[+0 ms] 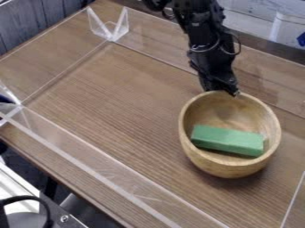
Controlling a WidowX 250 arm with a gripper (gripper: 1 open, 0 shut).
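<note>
A wooden bowl [191, 153] sits on the right part of the wooden table, a green rectangular block [227, 140] lying inside it. The black gripper [218, 87] reaches down from the top to the bowl's back rim, its tip at or just inside that rim. It looks shut; whether anything thin is between its fingers cannot be seen clearly.
Clear plastic pieces stand at the back left [109, 25] and along the left and front edges. A dark cable [36, 200] lies at the lower left. The table's middle and left are bare.
</note>
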